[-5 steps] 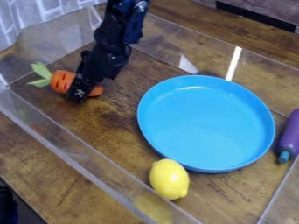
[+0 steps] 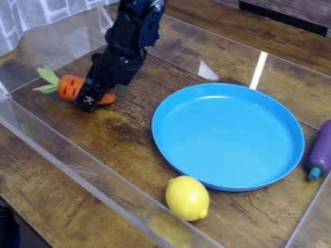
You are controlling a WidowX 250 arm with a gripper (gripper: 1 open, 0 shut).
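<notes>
The black gripper reaches down from the top at the left of the camera view, shut on an orange toy carrot with a pale green top, which is low at the wooden surface. The gripper's fingers partly hide the carrot.
A large blue plate lies to the right of the carrot. A yellow lemon is at the bottom middle, and a purple object at the right edge. Clear walls border the area. The surface below the gripper is brown wood with dark patches.
</notes>
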